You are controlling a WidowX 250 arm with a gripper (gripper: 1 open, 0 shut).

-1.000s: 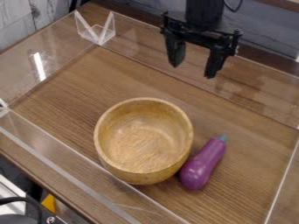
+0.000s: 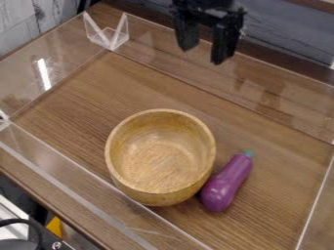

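Note:
My gripper point(image 2: 206, 42) is at the top centre of the camera view, dark and partly cut off by the frame's edge, its fingers pointing down over the back of the wooden surface. It stands open. Far below it are a yellow-tan bowl point(image 2: 158, 154) and, at that bowl's right, a purple eggplant-like object point(image 2: 228, 181) lying diagonally on the wood.
A clear plastic or wire holder point(image 2: 107, 29) stands at the back left. The wooden surface point(image 2: 92, 88) is bare across the middle and right. Cables lie at the lower left corner, outside the surface's edge.
My gripper has moved up and back in the view, toward the top edge and slightly left. The bowl and the purple object have stayed in place.

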